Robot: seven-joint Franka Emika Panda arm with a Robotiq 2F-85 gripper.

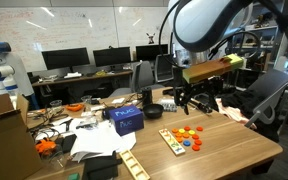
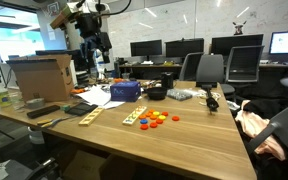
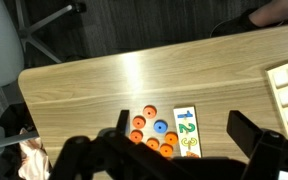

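Observation:
High over the table hangs my gripper, open, its two black fingers spread wide with nothing held between them. Below it, in the wrist view, a wooden number board shows the digits 1, 2, 3 and more. Beside that board lie several orange discs and a blue disc, loose on the wood. A second wooden board with square recesses rests farther right in the wrist view. In exterior view 1 the gripper is well above the discs and touches nothing.
A blue box, a black bowl and white papers stand or lie farther off on the table. A large cardboard box is at one end. Bare tabletop spreads around the discs.

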